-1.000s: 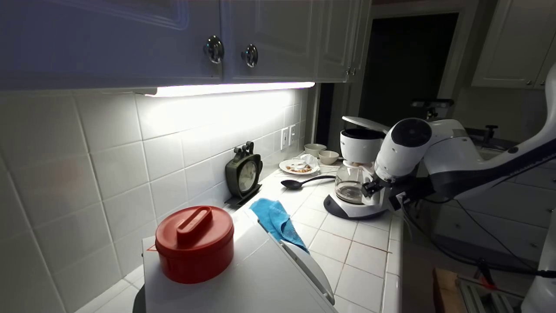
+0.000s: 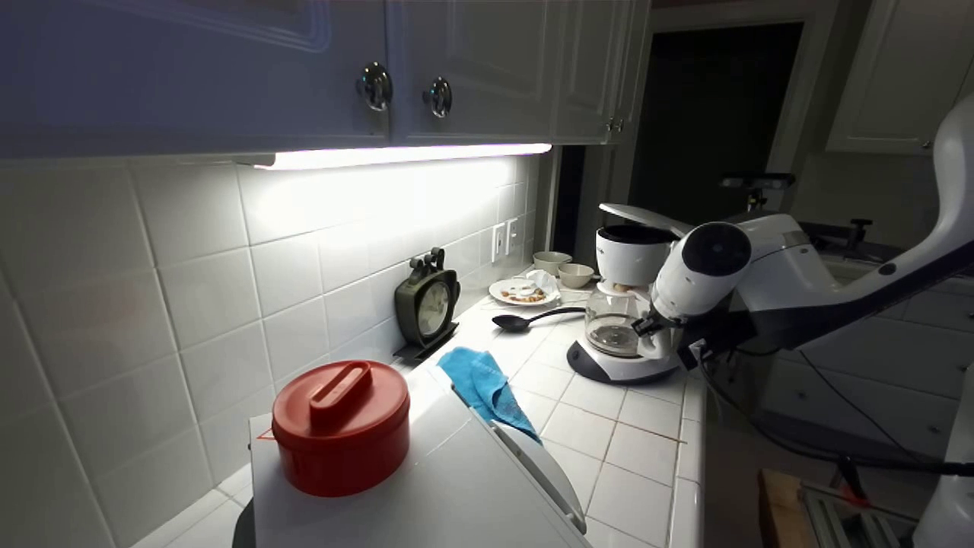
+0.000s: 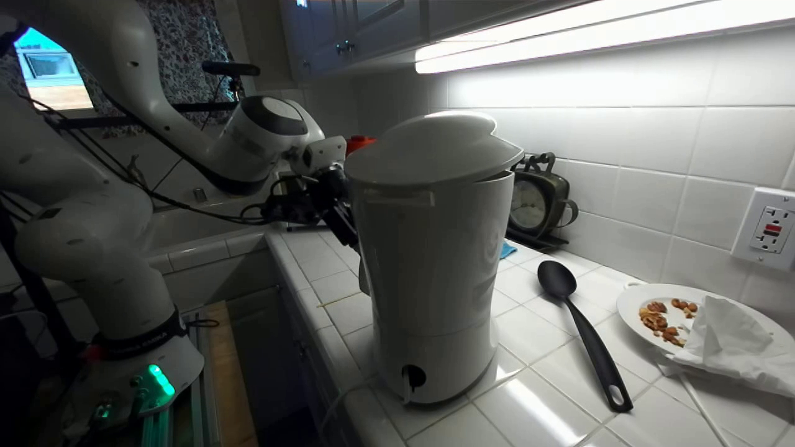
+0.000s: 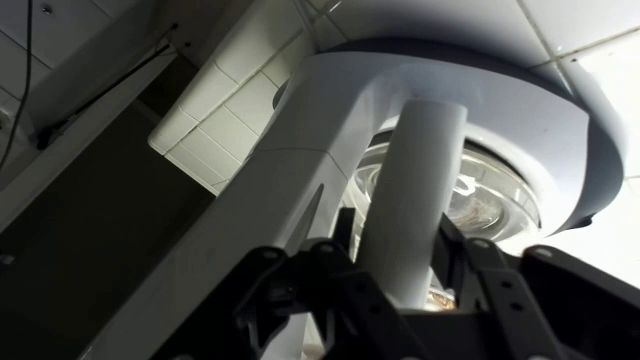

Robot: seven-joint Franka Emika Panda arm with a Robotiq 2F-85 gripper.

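Note:
A white coffee maker (image 2: 630, 257) stands on the counter with its lid (image 3: 440, 149) raised. Its glass carafe (image 2: 612, 329) sits on the base below the brew basket. In the wrist view the white carafe handle (image 4: 414, 180) rises between the two black fingers of my gripper. One finger (image 4: 343, 228) is on the left of the handle with a narrow gap showing; the other is close against the right side. The fingers are part open around the handle, and whether both pads touch it is hard to see. In exterior view 2 the machine's body hides the fingertips.
A black spoon (image 3: 589, 335) and a plate of nuts (image 3: 646, 339) lie beyond the machine. A blue cloth (image 2: 488, 388), a clock (image 2: 429, 306) and a red lidded pot (image 2: 342, 429) stand along the wall side. Bare tiles (image 2: 584, 425) lie in front of the coffee maker.
The arm has shifted slightly, with the wrist a little lower and tilted differently at the handle. The coffee maker has stayed in place.

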